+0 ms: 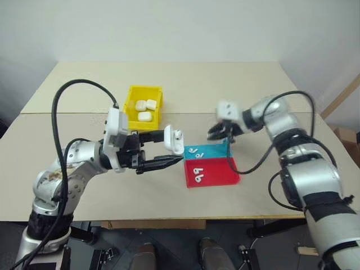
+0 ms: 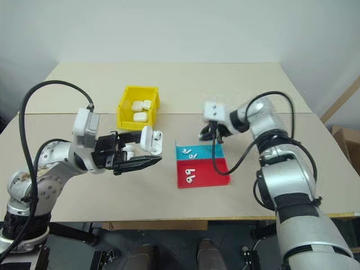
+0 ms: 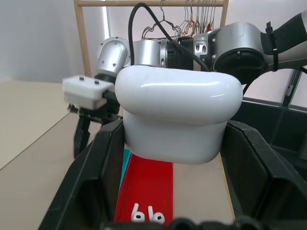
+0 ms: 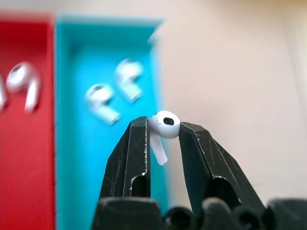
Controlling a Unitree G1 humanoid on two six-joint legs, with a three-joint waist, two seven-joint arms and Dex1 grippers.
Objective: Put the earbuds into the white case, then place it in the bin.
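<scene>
A white case (image 3: 177,110) with its lid raised is clamped in my left gripper; in the left head view its open side (image 1: 176,140) faces right. My right gripper is shut on a white earbud (image 4: 165,123), pinched at the fingertips with its stem hanging below. It hangs above the blue compartment (image 4: 81,158), where two more earbuds (image 4: 101,103) lie. In the red compartment (image 1: 216,171), two earbuds (image 1: 198,171) rest near the left side. The right gripper is blurred in the left head view.
The yellow bin (image 1: 133,121) stands at the back left with several white cases (image 1: 144,116) inside. Bare table (image 1: 247,84) surrounds the trays. Cables loop off both arms, one crossing over the tray's right part.
</scene>
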